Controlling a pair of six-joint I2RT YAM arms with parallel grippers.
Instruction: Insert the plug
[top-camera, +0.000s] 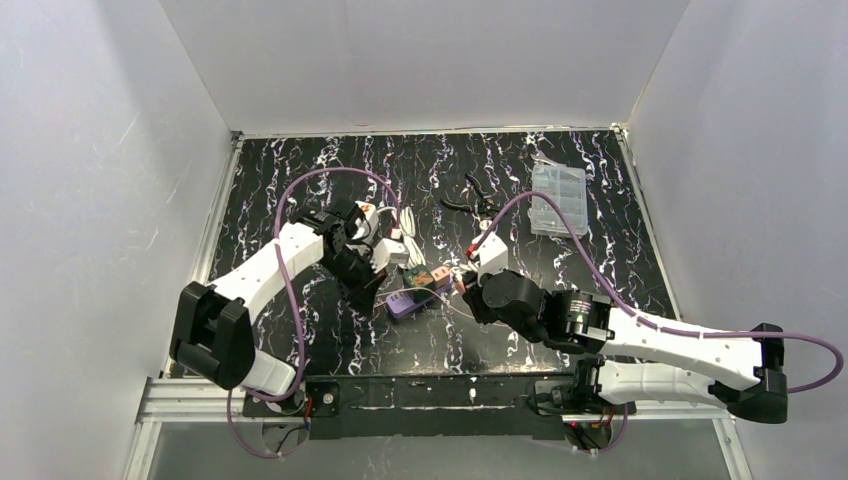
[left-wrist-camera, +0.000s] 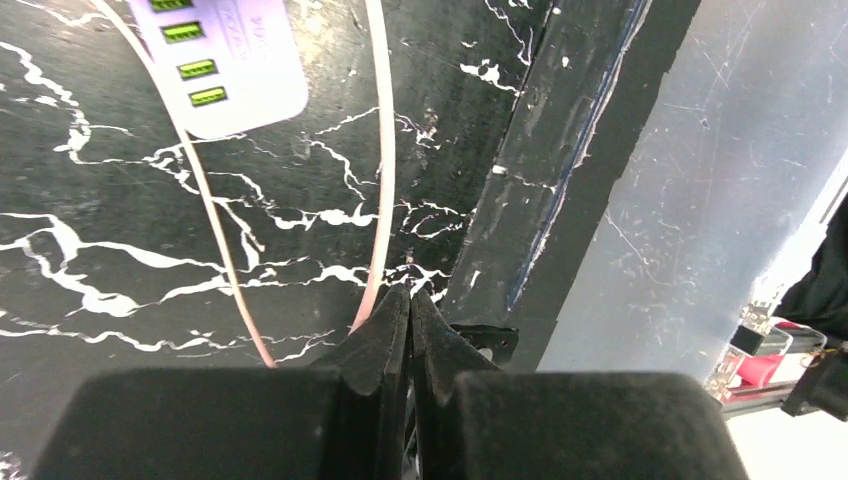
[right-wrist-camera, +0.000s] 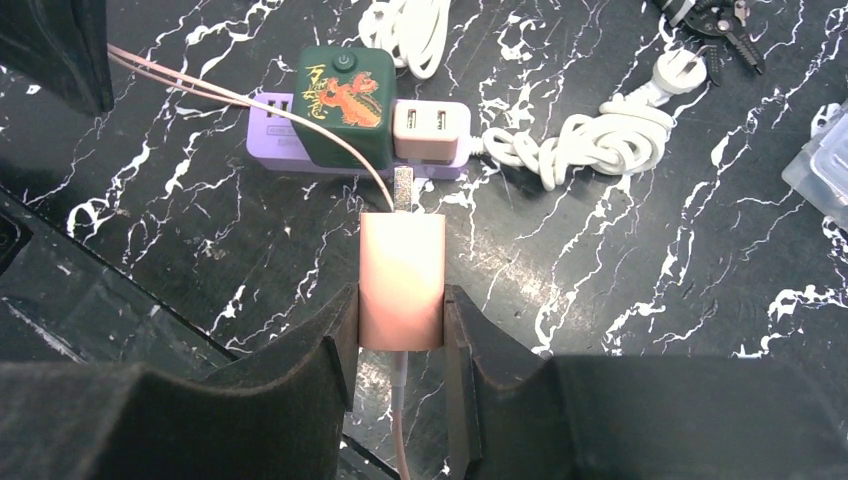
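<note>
A pink charger plug (right-wrist-camera: 401, 281) with a cable trailing from it is held in my shut right gripper (top-camera: 465, 290), beside the purple power strip (right-wrist-camera: 271, 136). The strip carries a dark green cube (right-wrist-camera: 343, 140) and a pink two-port adapter (right-wrist-camera: 426, 134); the held plug's metal tip points toward them. My left gripper is shut with nothing seen between its fingers, low at the left of the strip, where thin pink cables cross the marble top.
Coiled white cables (right-wrist-camera: 610, 145) lie behind and right of the strip. Black pliers (top-camera: 462, 206) and a clear compartment box (top-camera: 558, 200) sit at the back right. A dark edge runs along the front.
</note>
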